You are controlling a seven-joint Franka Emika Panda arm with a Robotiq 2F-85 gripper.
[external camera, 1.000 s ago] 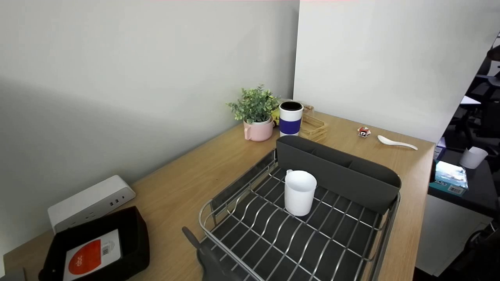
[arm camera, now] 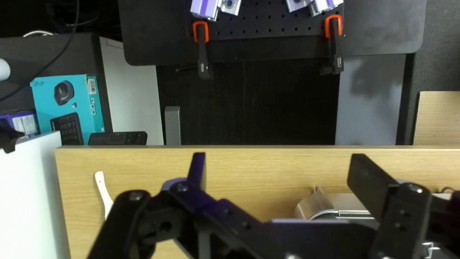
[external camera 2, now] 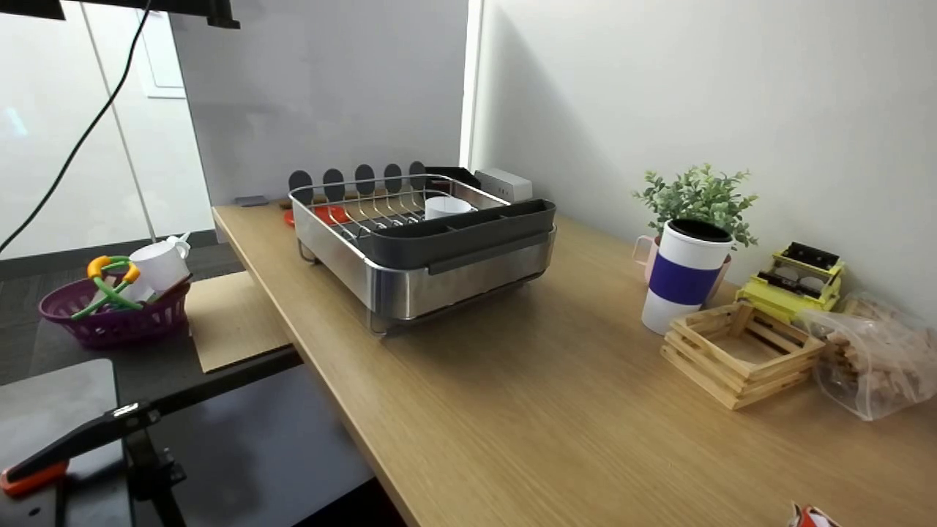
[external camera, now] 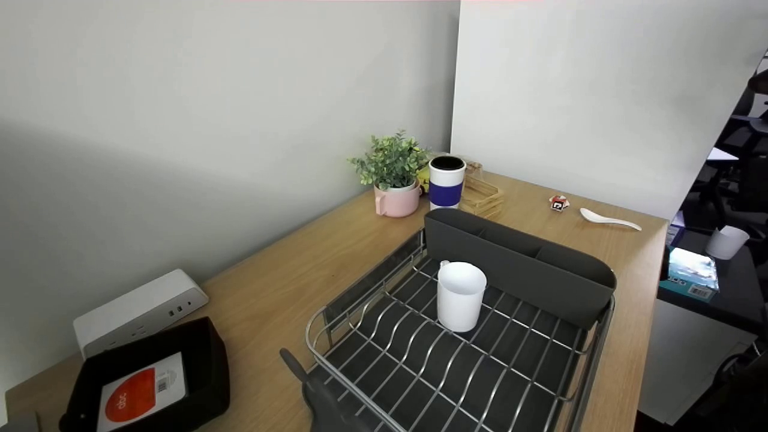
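Wide apart stand the two black fingers of my gripper in the wrist view, open, with the wooden tabletop, the desk edge, the white spoon and part of the silver dish rack below them. A white mug (external camera: 461, 296) stands in the dish rack (external camera: 404, 393), close to the rack's dark grey cutlery holder (external camera: 504, 266). In the second exterior view just the mug's upper part (external camera 2: 448, 207) shows above that holder. A white spoon (external camera: 610, 219) lies on the table at the far right; the wrist view shows the spoon (arm camera: 103, 192) left of my gripper, partly covered by it.
A white tumbler with a purple band (external camera 2: 685, 277), a wooden crate (external camera 2: 742, 356) and a potted plant (external camera: 392, 173) stand by the wall. A black tray (external camera: 209, 367) and a white power strip (external camera: 140, 309) sit at the left. Bare table (external camera 2: 527, 421) lies in front of the crate.
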